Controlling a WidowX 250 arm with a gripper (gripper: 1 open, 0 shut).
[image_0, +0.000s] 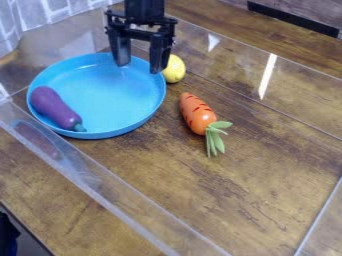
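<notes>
A black gripper (139, 52) hangs at the top centre, its two fingers apart over the back rim of a blue plate (108, 96), with nothing visible between them. A purple eggplant (51, 105) lies in the plate at the left. A yellow object (175, 70), perhaps a lemon, sits just right of the gripper, partly behind its right finger. An orange carrot (199, 115) with green leaves lies on the wood to the right of the plate.
The wooden surface (254, 180) is otherwise clear to the right and front. A transparent edge runs along the lower left and the right side, and a patterned wall stands at the top left.
</notes>
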